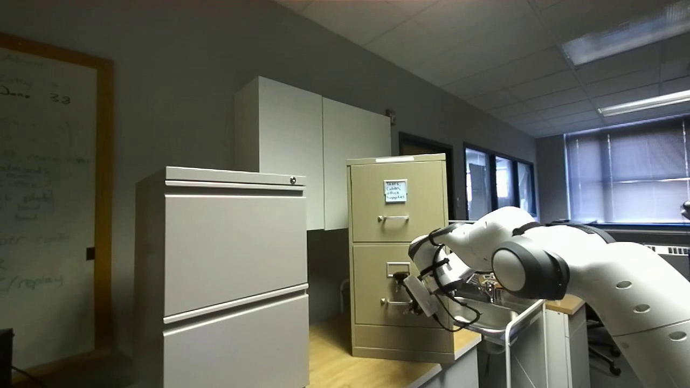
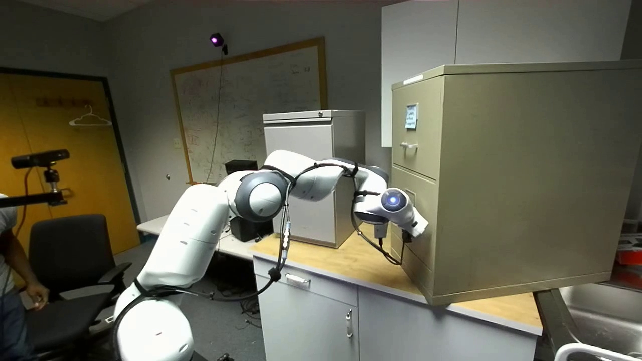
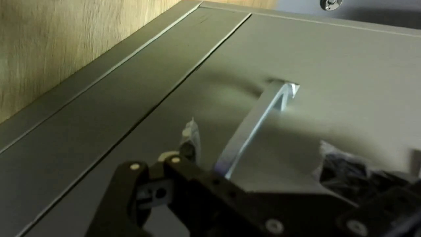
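Note:
The beige two-drawer filing cabinet (image 1: 398,336) stands on the wooden counter, both drawers shut. Close in front of its lower drawer (image 1: 368,284) is my gripper (image 1: 406,295). In the wrist view the lower drawer's metal handle (image 3: 252,124) runs diagonally between the spread fingers of my open gripper. One fingertip (image 3: 191,140) lies left of the bar, the other well to its right. Whether either touches the handle cannot be seen. The upper drawer's handle (image 1: 393,217) is clear of the arm. In exterior view 2 the wrist hides the lower handle.
A grey cabinet (image 1: 236,252) stands left of the beige one, with some bare counter (image 1: 343,349) between them. To the right is a metal sink (image 1: 495,313) with a white rail (image 1: 511,336). Cables hang loosely from the arm.

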